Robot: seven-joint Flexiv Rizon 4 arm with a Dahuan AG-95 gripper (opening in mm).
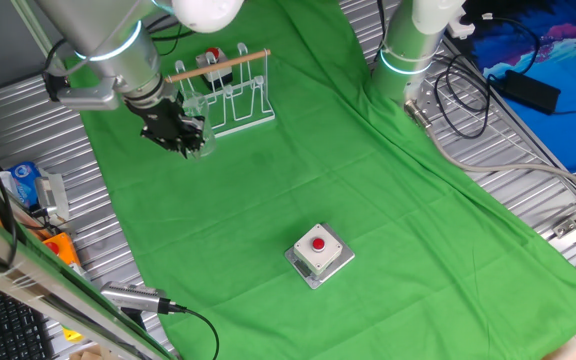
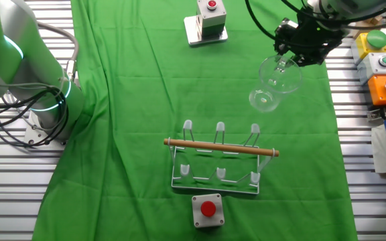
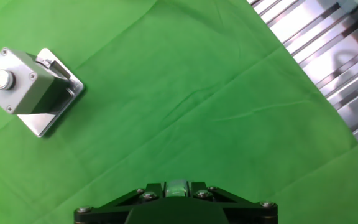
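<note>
A clear drinking glass (image 2: 280,79) hangs tilted from my gripper (image 2: 285,50), above the green cloth. Its see-through wall is hard to make out beside the dark fingers (image 1: 163,125) in exterior view 1. In the wrist view, my gripper has its fingertips close together with a sliver of clear material between them. The white wire rack (image 2: 216,189) with a wooden bar (image 2: 221,146) stands on the cloth near the glass, and its prongs are empty.
One red-button box (image 1: 316,250) sits on a metal plate in the open cloth; another red-button box (image 2: 208,211) is beside the rack. My own arm's base (image 1: 408,60) stands at the cloth's edge. Much of the cloth (image 1: 218,210) is clear.
</note>
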